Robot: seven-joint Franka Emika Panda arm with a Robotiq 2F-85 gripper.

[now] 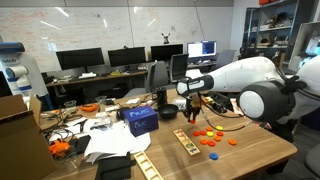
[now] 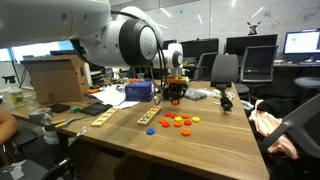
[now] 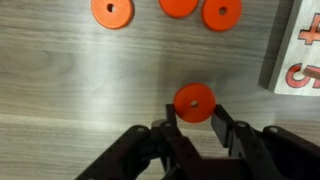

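Observation:
In the wrist view an orange-red disc (image 3: 194, 102) with a small dark centre sits between the fingertips of my gripper. The fingers flank it closely on both sides; whether they press on it I cannot tell. From outside, a red spot (image 1: 194, 120) shows at the tip of my gripper, over the table among the scattered discs. The second exterior view also has a red disc (image 2: 174, 102) right under the gripper. Three similar discs lie along the top of the wrist view, one of them an orange disc (image 3: 112, 12) at the left.
Beside the gripper in the wrist view is a pale block with red marks (image 3: 300, 50). Wooden trays (image 1: 186, 142), a blue box (image 1: 141, 121) and white papers (image 1: 108, 140) lie to the left. Several coloured discs, including a blue disc (image 1: 213, 156), are spread nearby. The table's front right is clear.

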